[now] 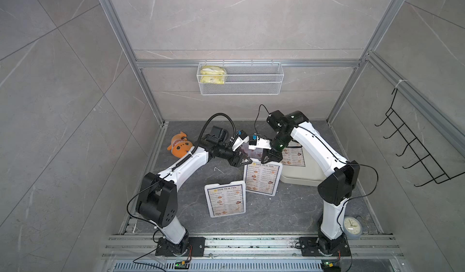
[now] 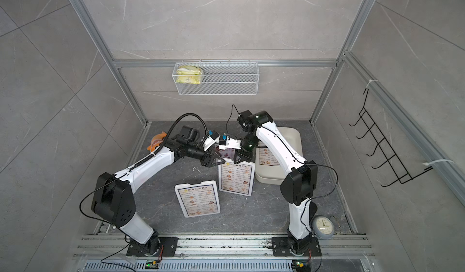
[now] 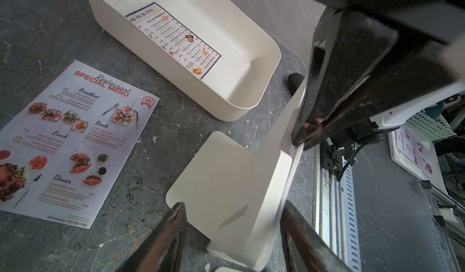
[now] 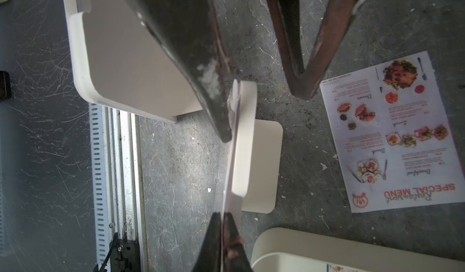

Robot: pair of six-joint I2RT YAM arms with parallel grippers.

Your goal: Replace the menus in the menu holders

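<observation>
The upright white menu holder [image 1: 276,184] shows a Dim Sum Inn menu [image 1: 261,178] on its front. In the right wrist view my right gripper is shut on a thin sheet edge at the holder's side, apparently that menu. My left gripper is open, its fingers [image 4: 304,83] on either side of the holder's opposite end. A second holder [image 2: 181,201] with the same menu [image 2: 197,199] stands nearer the front, left of the first. Behind the first holder, a Restaurant Special Menu [image 3: 77,141] lies flat on the table.
A cream bin [image 3: 232,107] holding another Dim Sum Inn menu [image 3: 174,39] stands to the right. An orange toy [image 1: 180,146] sits at the back left, and a small clock [image 1: 352,226] at the front right. Front table space right of the holders is clear.
</observation>
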